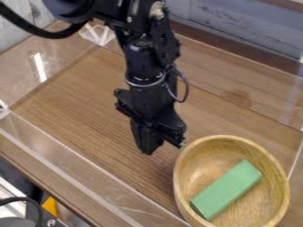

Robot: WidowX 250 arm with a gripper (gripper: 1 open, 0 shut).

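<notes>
My black gripper [159, 135] hangs over the middle of the wooden table, just left of and above a yellowish round bowl [192, 151]. Its fingertips point downward; whether they are apart or together is hard to tell, and I see no object held in them. Inside the bowl lies a green block [225, 189], tilted diagonally.
The wooden table [83, 115] is clear to the left and behind. A grey panelled wall [236, 27] runs along the back. Cables and a small yellow item [50, 205] sit off the table's front left edge.
</notes>
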